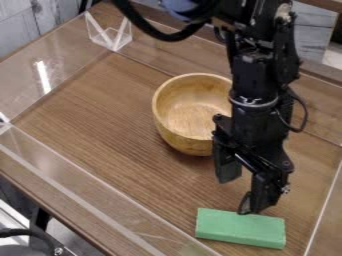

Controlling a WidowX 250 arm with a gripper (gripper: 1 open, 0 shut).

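The black gripper (251, 188) hangs at the right of the camera view, low over the wooden surface, just above and behind a mint green block (241, 228) at the bottom right. It appears open, with nothing seen between its fingers. A tan round bowl (181, 110) sits behind and left of the arm, partly hidden by it.
A small clear wire or plastic stand (110, 30) is at the back left. The left of the wooden surface (94, 120) is clear. Cables and a dark frame run along the lower left edge.
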